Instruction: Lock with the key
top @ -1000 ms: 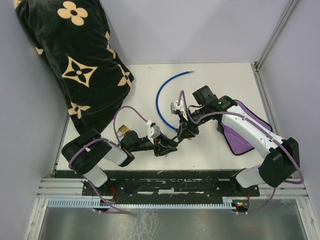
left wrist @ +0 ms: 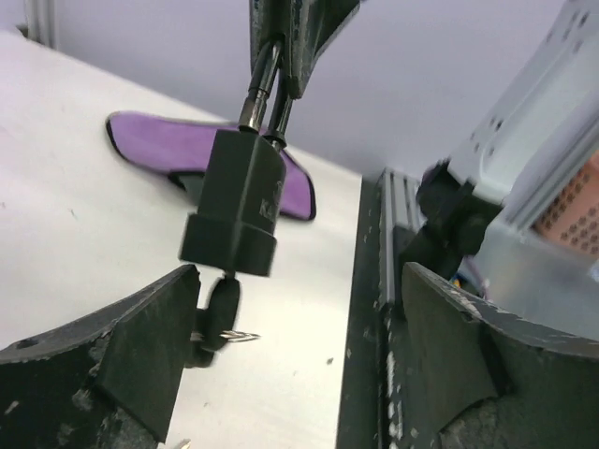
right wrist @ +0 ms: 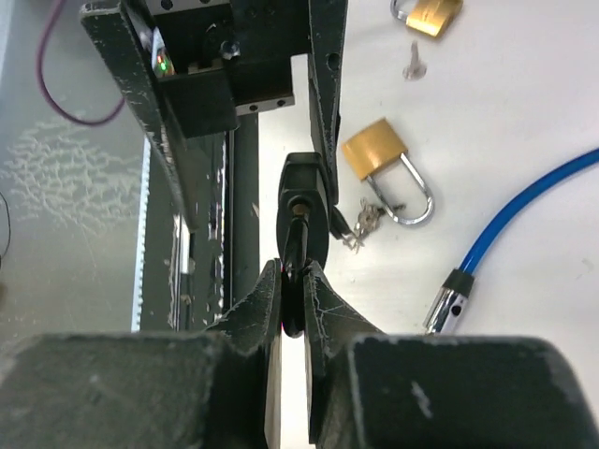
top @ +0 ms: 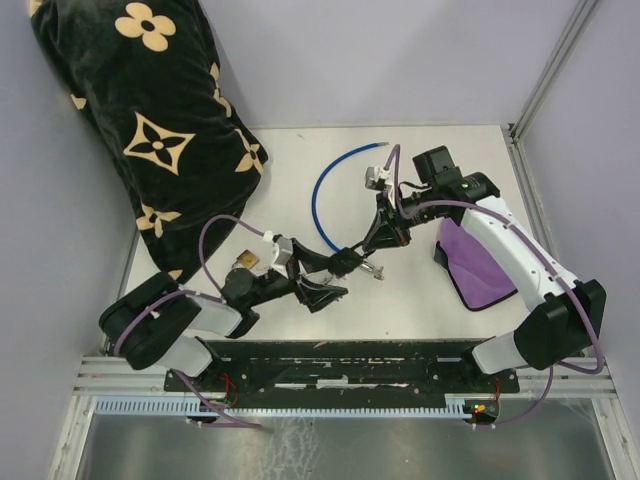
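A black padlock (left wrist: 234,201) with a black-headed key in its bottom is clamped by its shackle in my right gripper, which is shut on it. My left gripper stands open just beside the black padlock, its fingers apart with nothing clearly between them. In the right wrist view a brass padlock (right wrist: 374,150) with its shackle lies on the table near a bunch of small keys (right wrist: 365,224); a second padlock (right wrist: 432,14) and a loose key (right wrist: 413,65) lie farther off.
A blue hose (top: 325,180) curves across the white table. A purple pouch (top: 470,270) lies at the right, and a dark patterned cushion (top: 150,120) fills the back left. The front edge of the table borders a dark rail.
My right gripper has risen toward the back right with the black padlock. My left gripper has opened and shifted slightly left, away from the black padlock.
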